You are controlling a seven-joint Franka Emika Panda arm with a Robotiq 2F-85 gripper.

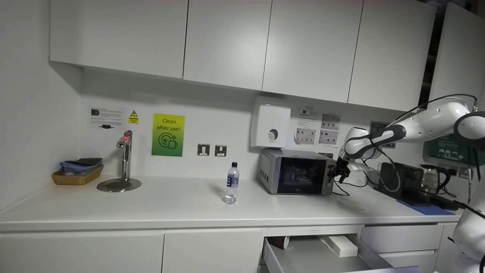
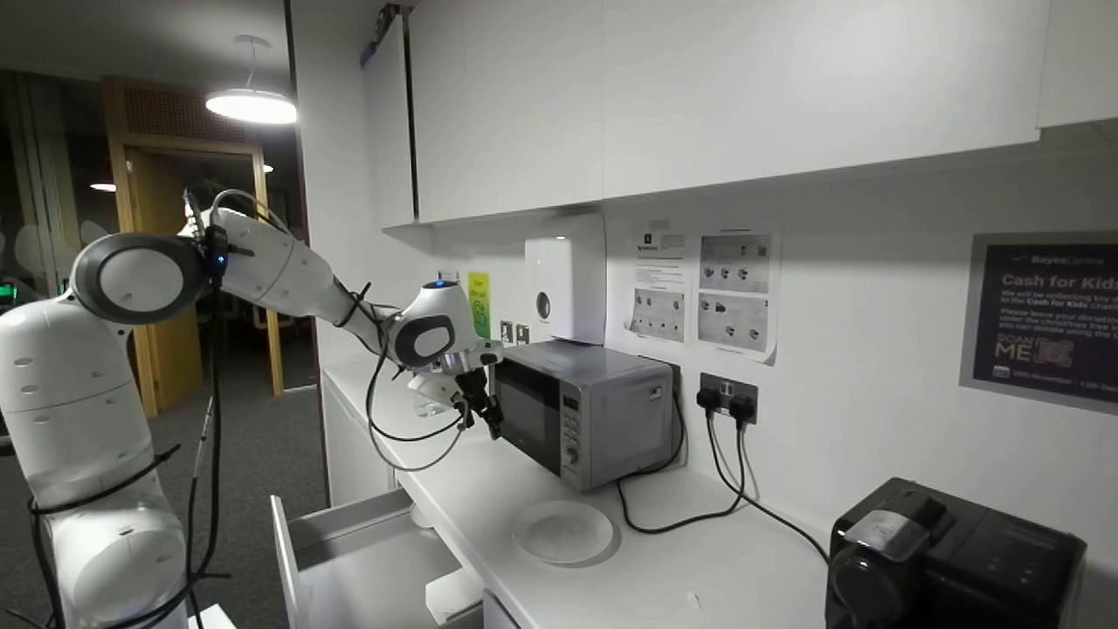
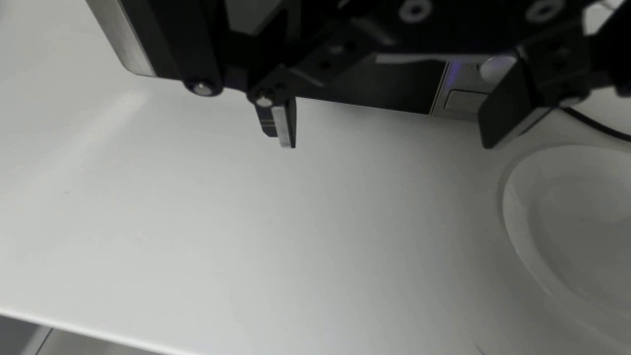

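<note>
My gripper is open, its two black fingers wide apart with the microwave's lower front edge and bare countertop showing between them. In the first exterior view the gripper (image 1: 338, 175) overlaps the right side of the grey microwave (image 1: 298, 173), whose door is closed. From the second exterior view, the gripper (image 2: 487, 418) hangs in front of the microwave (image 2: 629, 419), above the counter; whether it touches the front cannot be told. A white plate (image 2: 562, 531) lies on the counter to the right of the microwave, and the plate (image 3: 582, 225) also shows at the right in the wrist view.
A water bottle (image 1: 232, 184) stands upright left of the microwave. Below, an open drawer (image 1: 313, 257) juts out, holding a white box (image 1: 341, 245) and a cup (image 1: 278, 242). A black coffee machine (image 2: 954, 556) and cables (image 2: 681, 524) occupy the right. Counter space left of the bottle holds a chrome tap and, at the far left, a basket.
</note>
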